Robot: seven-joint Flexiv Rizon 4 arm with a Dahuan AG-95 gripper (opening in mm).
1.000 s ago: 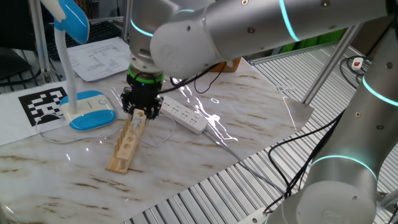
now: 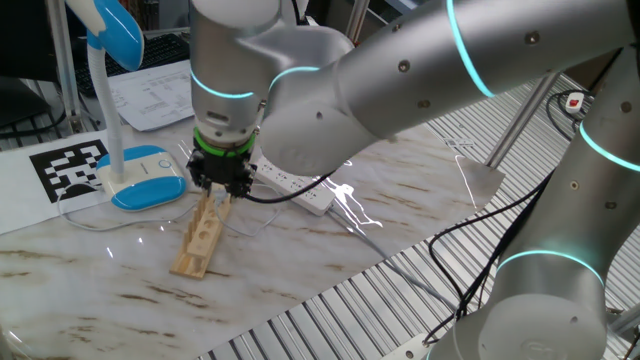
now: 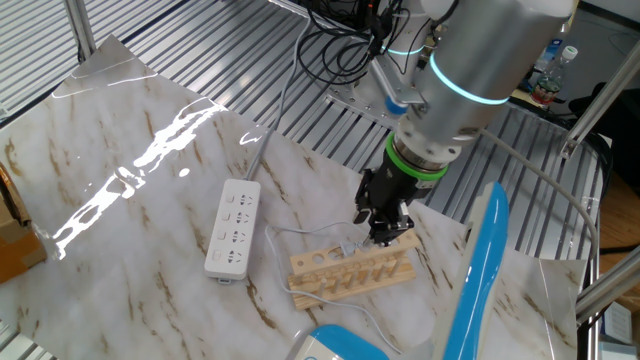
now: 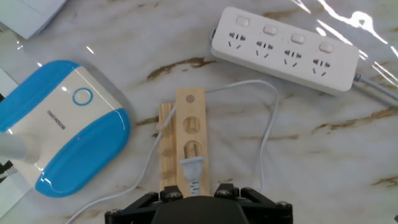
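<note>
A white two-pin plug [image 4: 192,167] lies on top of the wooden rack [image 4: 183,102], its pins pointing away from my gripper in the wrist view. The fingers stand apart on either side of the plug's cord end, and no grip on it shows. In exterior view 2 the gripper [image 3: 383,235] is low over the rack's right part, close to the plug [image 3: 348,246]. Exterior view 1 has the gripper [image 2: 222,185] covering the far end of the rack [image 2: 203,240]. Beyond the rack is a white power strip [image 4: 283,50] with several sockets.
The blue-and-white desk lamp [image 4: 81,127] stands left of the rack in the wrist view. The plug's thin white cable [image 4: 272,118] loops around the rack. A cardboard box [image 3: 15,235] sits at the left edge in exterior view 2. Bare marble surrounds the strip.
My arm has moved left in exterior view 1, and the gripper has come down closer to the far end of the rack. Rack, lamp and power strip have stayed put.
</note>
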